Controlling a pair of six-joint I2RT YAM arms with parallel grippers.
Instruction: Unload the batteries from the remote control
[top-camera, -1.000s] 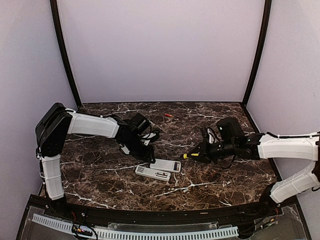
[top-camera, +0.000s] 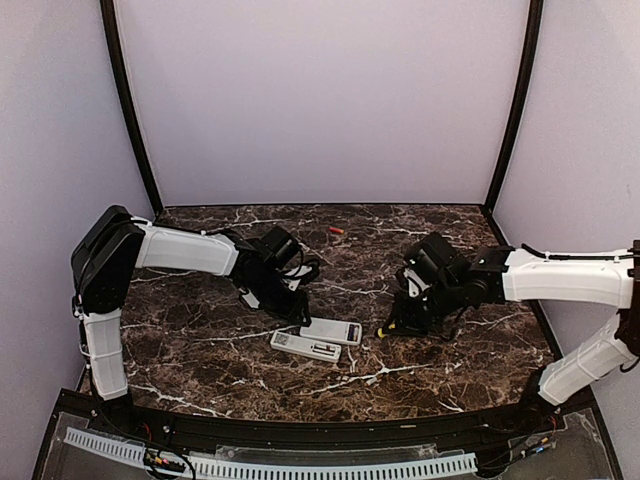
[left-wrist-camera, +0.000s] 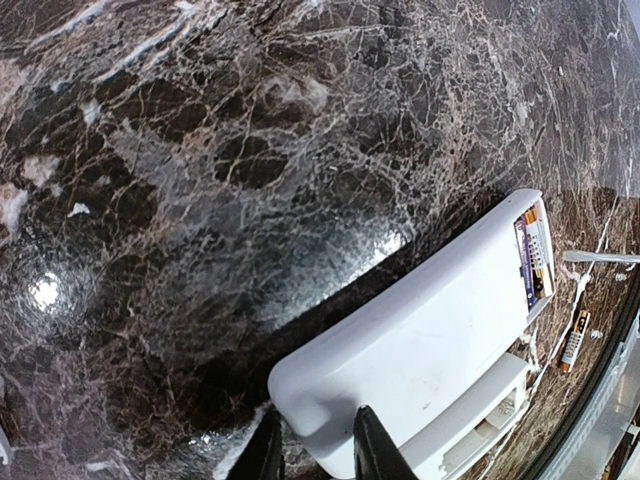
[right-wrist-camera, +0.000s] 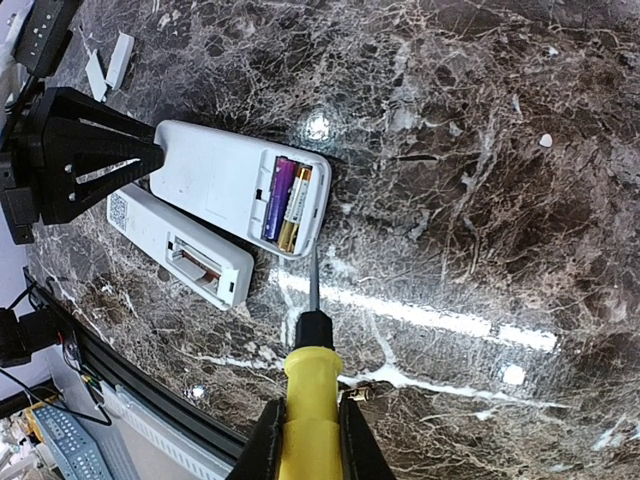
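Note:
The white remote control lies with its battery compartment uncovered. Inside sit a purple battery and a gold-and-white battery, side by side. At its opposite end my left gripper is shut on the remote's edge. My right gripper is shut on the yellow handle of a screwdriver. In the right wrist view the screwdriver's thin metal shaft points at the compartment end, its tip just outside the remote's corner. Whether the tip touches the remote cannot be told.
A second white remote with an open compartment lies alongside the first. A loose battery rests on the marble table nearby. Two small white pieces and a red object lie farther off. The table's right side is clear.
The right gripper has come toward the table's front, and the screwdriver's yellow handle now slants downward toward the remote. The left arm and both remotes look unmoved.

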